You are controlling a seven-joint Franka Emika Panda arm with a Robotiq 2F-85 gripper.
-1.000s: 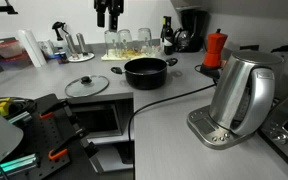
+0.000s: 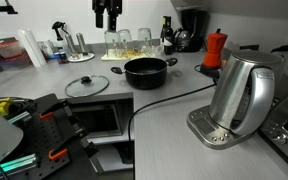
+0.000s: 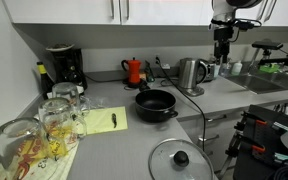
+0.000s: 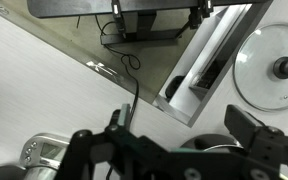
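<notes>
High above the counter, my gripper (image 2: 106, 26) hangs open with nothing between its fingers. In the wrist view its dark fingers (image 4: 119, 120) spread apart over the counter. A black two-handled pot (image 3: 155, 105) stands on the counter, apart from the gripper. Nearer the counter's front edge lies a round glass lid (image 3: 182, 160) with a black knob; the wrist view shows this lid (image 4: 274, 72) at its upper right. The steel kettle (image 2: 246, 90) is on its base, and a red moka pot (image 2: 215, 48) stands near the wall.
Several upturned glasses (image 3: 58, 126) and a black coffee maker (image 3: 69, 66) occupy the far end. A dark cable (image 2: 169, 99) runs across the counter. Under the edge, a drawer (image 2: 104, 120) sticks out. Bare counter (image 2: 164, 140) lies before the kettle.
</notes>
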